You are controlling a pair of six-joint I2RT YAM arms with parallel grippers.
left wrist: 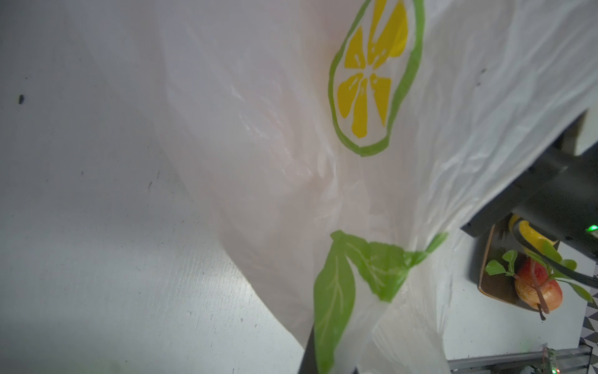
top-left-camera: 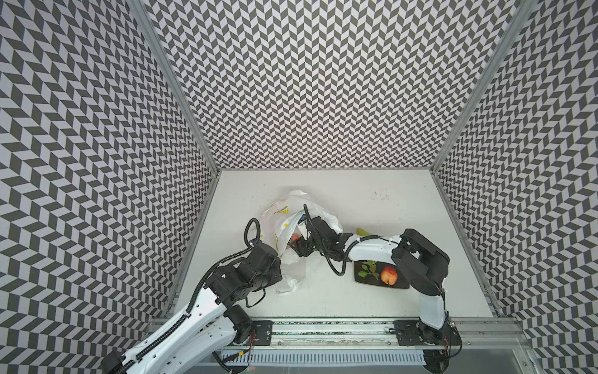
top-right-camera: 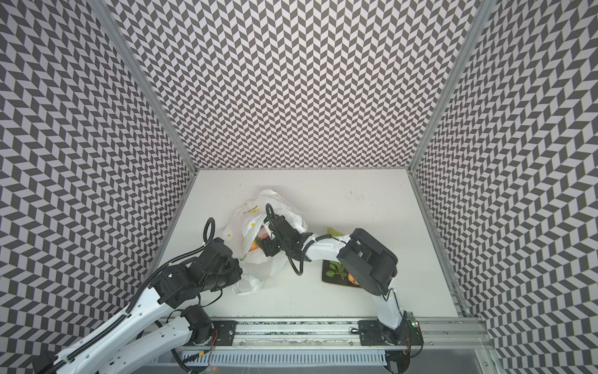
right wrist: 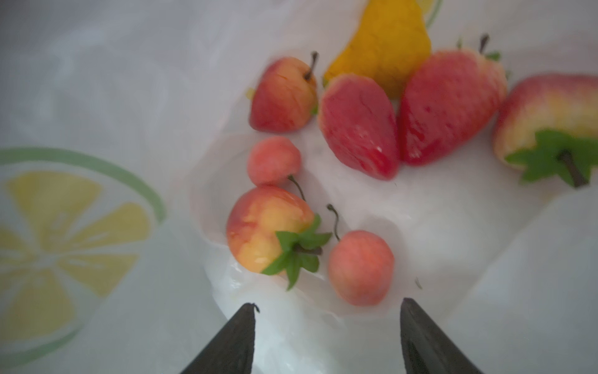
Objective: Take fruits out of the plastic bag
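Note:
A white plastic bag (top-left-camera: 317, 202) printed with citrus slices lies open at mid-table. My left gripper is shut on the bag, whose film rises from its fingers at the bottom of the left wrist view. My right gripper reaches into the mouth, fingers apart with nothing between them. Inside, in the right wrist view, lie a cherry-like fruit (right wrist: 361, 268), a peach-like fruit (right wrist: 261, 224), a small apple (right wrist: 280, 93), strawberries (right wrist: 451, 99), a yellow pear (right wrist: 386, 43) and other fruit.
A dark tray (top-left-camera: 401, 283) at the right holds an apple (top-left-camera: 388, 275), leafy stems and yellow fruit, partly under the right arm. The table's back and left are clear.

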